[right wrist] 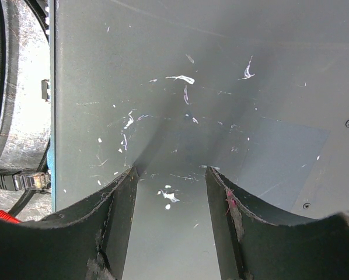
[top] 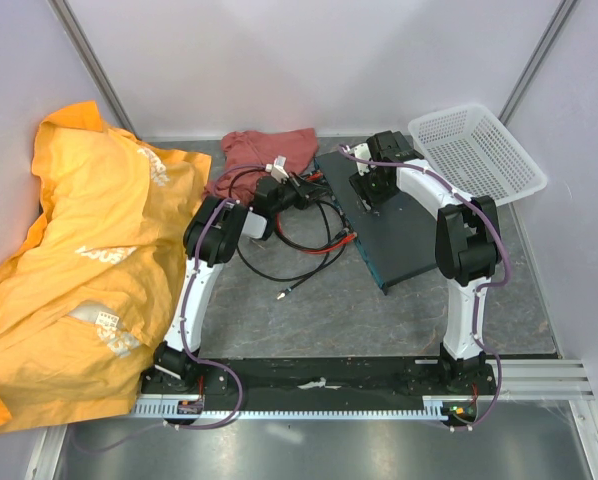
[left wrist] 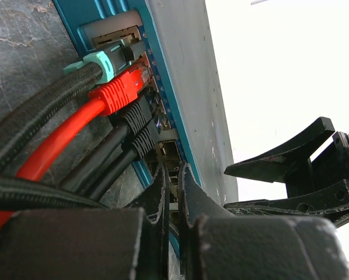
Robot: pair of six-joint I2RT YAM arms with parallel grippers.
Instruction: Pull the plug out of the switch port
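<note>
The dark grey switch (top: 404,235) lies tilted on the table, its teal port side (left wrist: 81,23) facing left. Plugged into its ports are a black plug with a turquoise collar (left wrist: 104,63), a red plug (left wrist: 119,90) and black plugs (left wrist: 140,125). My left gripper is shut at the port row just past the black plugs; its fingers almost meet, and what lies between them is hidden. Over the switch's top face, my right gripper stands part open with nothing between its fingers. A loose plug (right wrist: 31,181) with a clear tip shows beyond the switch's edge.
Cables loop across the table left of the switch, one ending in a loose plug (top: 282,295). A red cloth (top: 269,150) lies behind, a white basket (top: 479,155) at the back right, orange fabric (top: 89,240) on the left. The front table area is bare.
</note>
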